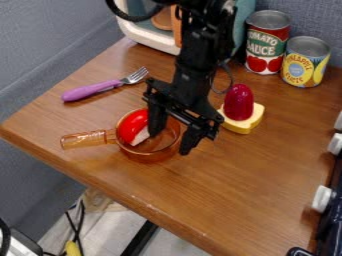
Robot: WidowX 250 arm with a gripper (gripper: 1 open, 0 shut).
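My black gripper (171, 124) stands over a small amber glass pan (152, 150) with a handle pointing left, its fingers spread down around the pan's right part. A red and white object (134, 125), like a toy vegetable, lies in the pan, partly behind the gripper. The gripper looks open; whether it touches the object or pan is hard to tell.
A purple-handled fork (100, 88) lies at the back left. A red object (239, 102) sits on a yellow piece (242, 123) right of the arm. Two cans (267, 42) stand at the back right, a dark appliance at the right edge. The front right tabletop is clear.
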